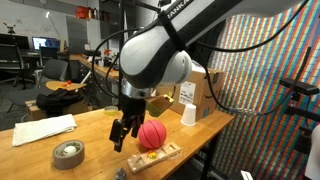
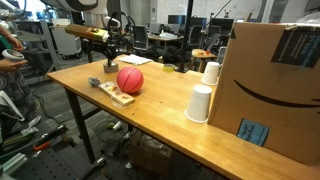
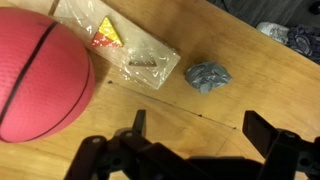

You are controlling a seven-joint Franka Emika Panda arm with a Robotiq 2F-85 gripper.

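My gripper (image 1: 126, 142) hangs over the table, open and empty; in the wrist view its black fingers (image 3: 258, 128) stand wide apart over bare wood. A small crumpled grey lump (image 3: 207, 76) lies ahead of the gap between them. Left of that lies a wooden puzzle board (image 3: 145, 52) with a triangular cutout and a red-and-yellow piece (image 3: 107, 33). The red ball (image 3: 38, 75), crossed by a dark line, fills the left side. In the second exterior view the ball (image 2: 131, 79) rests beside the board (image 2: 117, 94), with the grey lump (image 2: 94, 82) to their left.
A grey tape roll (image 1: 69, 153) and a folded white cloth (image 1: 43, 130) lie on the table's left part. White cups (image 2: 197, 103) and a large cardboard box (image 2: 270, 90) stand at the other end. Clear wood lies between the ball and cups.
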